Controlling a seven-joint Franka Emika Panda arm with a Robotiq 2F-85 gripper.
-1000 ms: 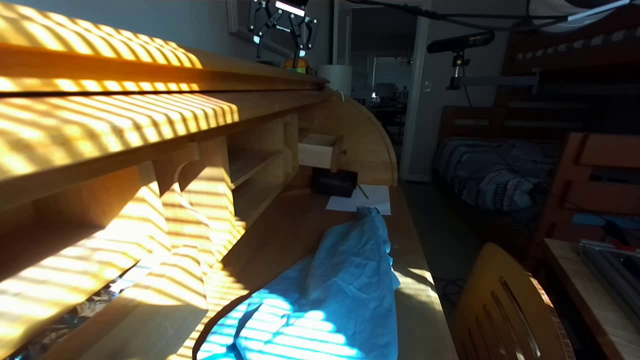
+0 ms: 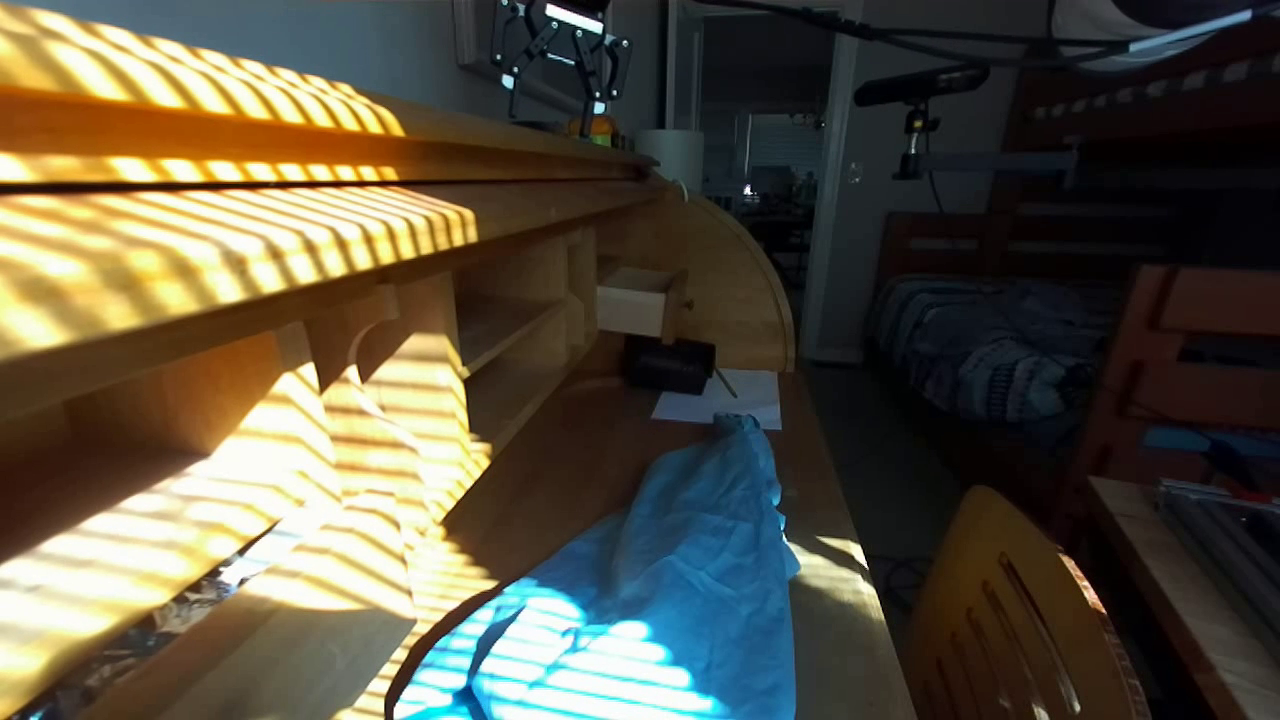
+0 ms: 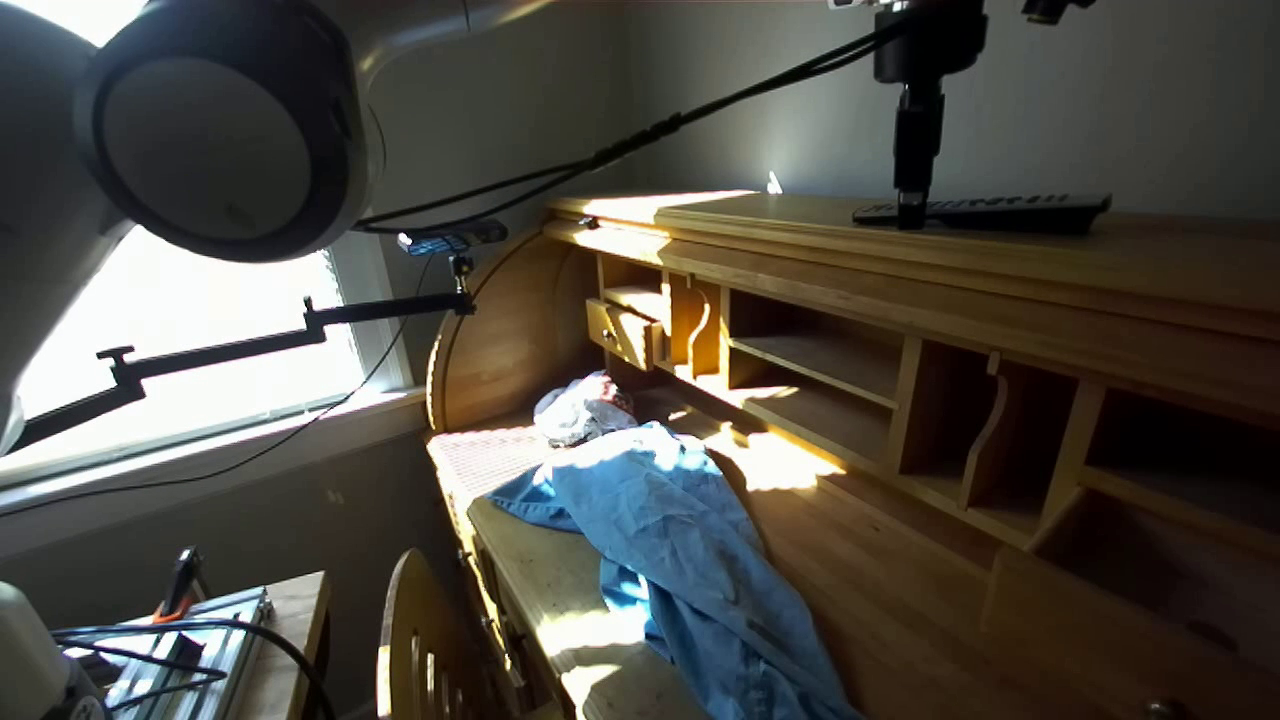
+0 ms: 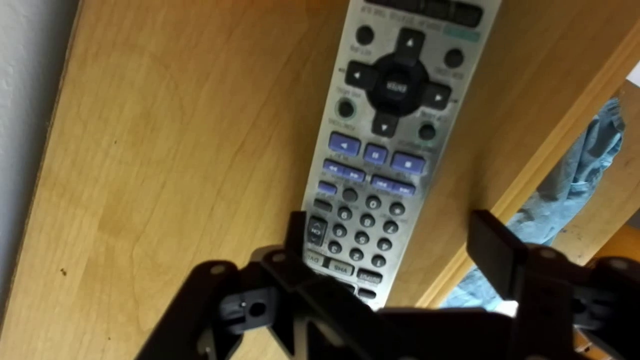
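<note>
A long silver remote control [image 4: 384, 174] with dark and purple buttons lies on the wooden desk top [image 4: 180, 180] in the wrist view. My gripper is partly open around its number-pad end. The left finger [image 4: 295, 234] is right by the remote's left edge; whether it touches cannot be told. A clear gap separates the right finger [image 4: 495, 252] from the other edge. In exterior view 2 the gripper [image 3: 912, 218] points down at the desk's upper shelf, in front of the dark-sided remote [image 3: 1020, 214]. Only the upper gripper [image 2: 552, 118] shows over the shelf in exterior view 1.
Blue cloth [image 2: 708, 540] spreads over the lower desk surface, beneath the shelf. An open small drawer [image 2: 642, 300] and a black object [image 2: 669, 364] are at the far end. A wall [image 4: 27, 78] borders the shelf's back.
My gripper has shifted slightly left and a little lower in exterior view 1. Cloth, drawer and desk look the same.
</note>
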